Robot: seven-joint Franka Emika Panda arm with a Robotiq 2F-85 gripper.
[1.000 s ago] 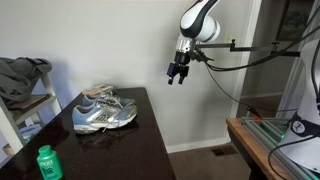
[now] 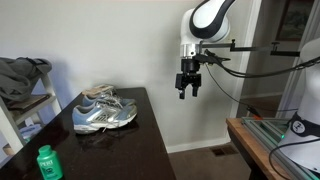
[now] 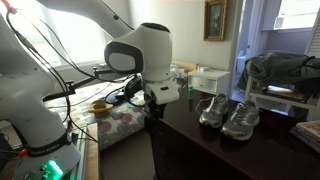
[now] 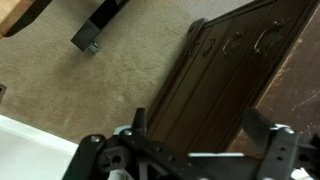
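Note:
My gripper (image 2: 188, 94) hangs in the air off the right side of the dark table, pointing down. In the wrist view its two black fingers (image 4: 139, 122) stand wide apart at the bottom edge, with nothing between them. A pair of grey-blue running shoes (image 2: 105, 115) rests on the table, away from the gripper; the same shoes (image 3: 240, 120) show in exterior view 2. At the table's near left in exterior view 1 stands a green bottle (image 2: 49, 163).
Below the gripper the wrist view shows carpet (image 4: 120, 75) and a dark cabinet front (image 4: 215, 75) with handles. A wooden-edged bench (image 2: 250, 145) stands by the arm's base. Shelving (image 2: 25, 110) with dark cloth on it stands left of the table. The table's front middle is clear.
Shoes and bottle have stayed put.

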